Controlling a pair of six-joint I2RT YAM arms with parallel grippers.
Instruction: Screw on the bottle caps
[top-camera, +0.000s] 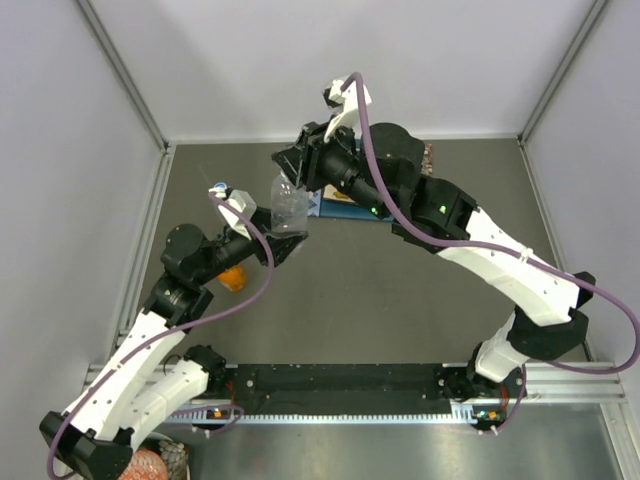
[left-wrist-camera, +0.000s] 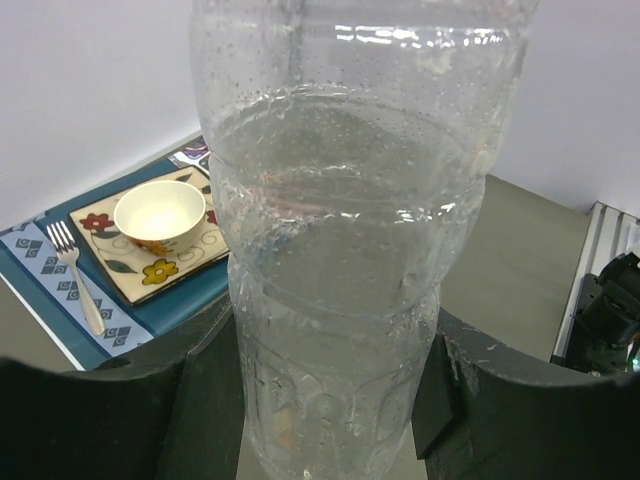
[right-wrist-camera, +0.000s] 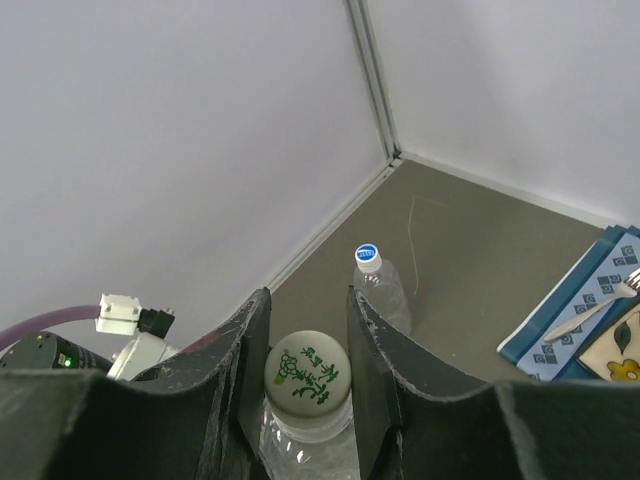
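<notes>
My left gripper (top-camera: 279, 236) is shut on a clear plastic bottle (top-camera: 289, 208), which fills the middle of the left wrist view (left-wrist-camera: 345, 200). Above the bottle's top, my right gripper (top-camera: 295, 165) is shut on a white cap (right-wrist-camera: 308, 375) with green marks, seated at the bottle's neck; whether it is threaded on cannot be seen. A second bottle (right-wrist-camera: 385, 295) with a blue-topped cap (right-wrist-camera: 367, 258) stands further back, partly behind the left arm in the top view.
A blue placemat (left-wrist-camera: 177, 295) at the back holds a patterned plate (left-wrist-camera: 150, 275), a bowl (left-wrist-camera: 160, 210) and a fork (left-wrist-camera: 82, 280). An orange object (top-camera: 233, 278) lies beside the left arm. The front middle of the table is clear.
</notes>
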